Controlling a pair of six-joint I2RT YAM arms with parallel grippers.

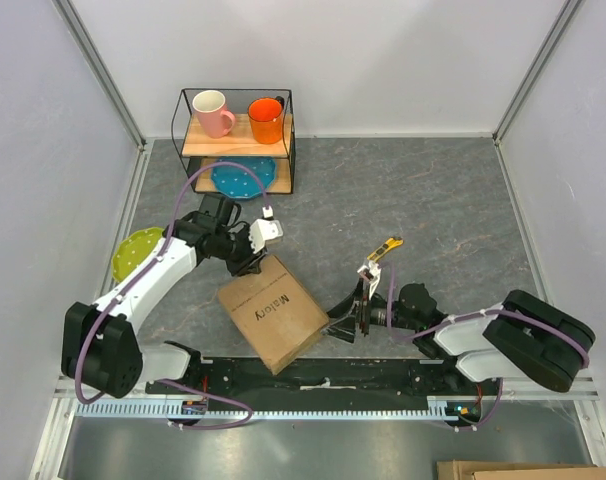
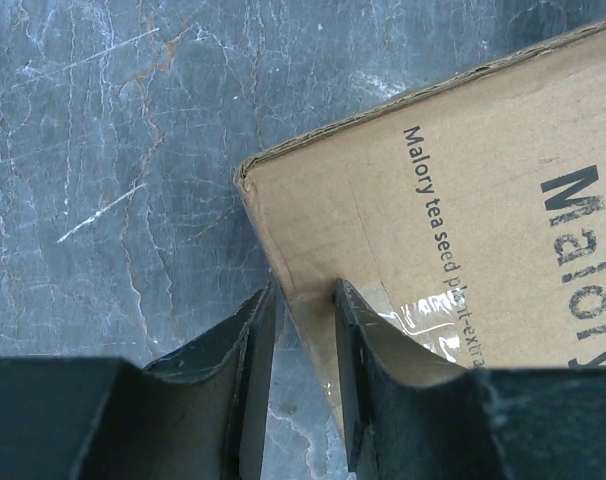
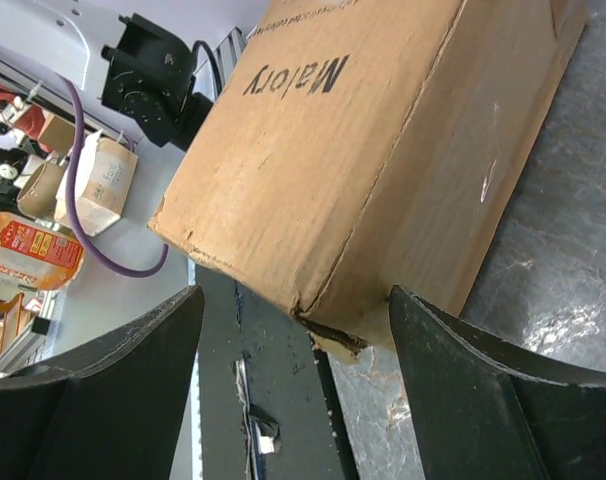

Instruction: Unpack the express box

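A cardboard box [image 1: 273, 315] marked "Malory" lies at an angle at the table's front edge. My left gripper [image 1: 249, 264] is at its rear left corner; in the left wrist view its fingertips [image 2: 348, 305] are close over that edge, part open. My right gripper [image 1: 343, 315] is at the box's front right end; in the right wrist view the open fingers [image 3: 153, 350] face the box's corner. A yellow box cutter [image 1: 388, 246] lies behind my right gripper.
A rack [image 1: 283, 170] with pink and orange mugs and a blue plate stands at the back. A green plate [image 1: 133, 250] lies at left. The back right of the table is clear.
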